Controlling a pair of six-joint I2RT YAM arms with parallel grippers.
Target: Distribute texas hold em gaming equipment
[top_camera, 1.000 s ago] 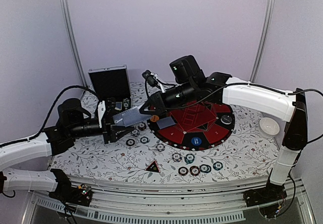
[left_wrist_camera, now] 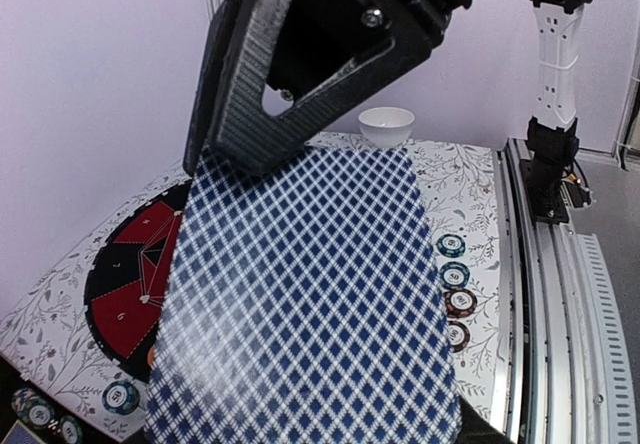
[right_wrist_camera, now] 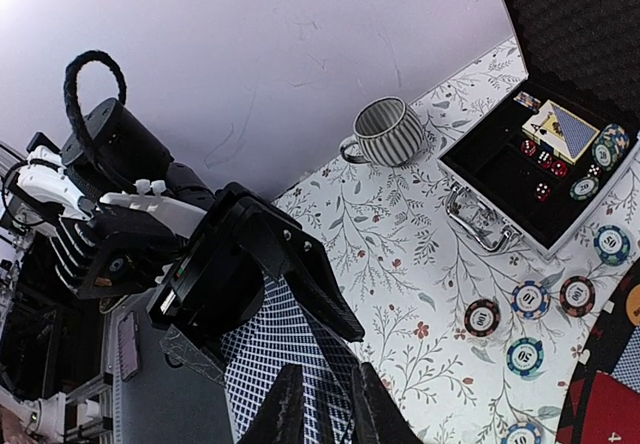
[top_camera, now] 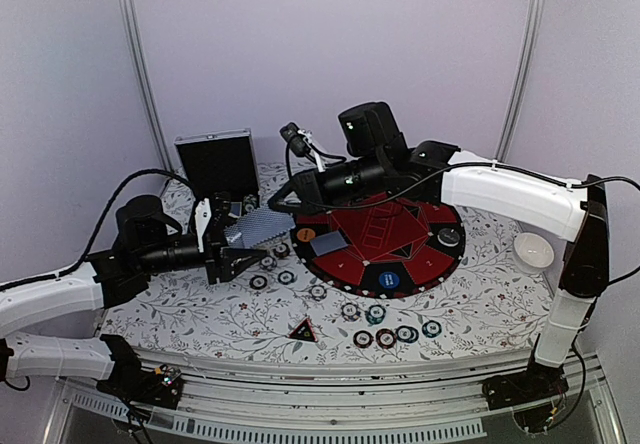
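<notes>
A blue-and-white checked pack of cards (top_camera: 262, 227) is raised above the table, tilted, with my left gripper (top_camera: 230, 243) shut on its near end. The same pack (left_wrist_camera: 300, 294) fills the middle of the left wrist view. At its far end is my right gripper (top_camera: 279, 203), one dark finger (left_wrist_camera: 250, 114) overlapping the top edge. In the right wrist view its fingertips (right_wrist_camera: 285, 409) stand apart over the pack; whether they touch it is unclear. On the round red and black mat (top_camera: 430, 239) lies a blue-backed card or pack (top_camera: 328, 242).
The open case holds dice, chips and cards at the back left. A striped mug (right_wrist_camera: 390, 136) stands beside it. Several chips (top_camera: 362, 339) and a black triangular piece (top_camera: 303, 331) lie in front of the mat. A white bowl (top_camera: 533, 252) sits at the right.
My right gripper has shifted a little up and left along the pack's far end. The left gripper and the pack have barely moved.
</notes>
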